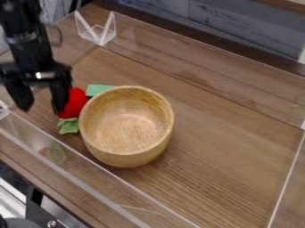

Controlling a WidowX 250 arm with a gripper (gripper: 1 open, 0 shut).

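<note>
My gripper [36, 93] hangs at the left of the view, low beside a red object [71, 104] with green leaves [68, 126] at its lower end. It is motion-blurred, its fingers open, reaching down around the red object's left side. A wooden bowl [127, 126] sits just right of the red object.
A teal block [102, 91] lies behind the red object, partly behind the bowl. A clear plastic V-shaped piece [95, 28] stands at the top left. The wooden table [226, 80] is clear on the right, and a clear plastic edge runs along the lower left.
</note>
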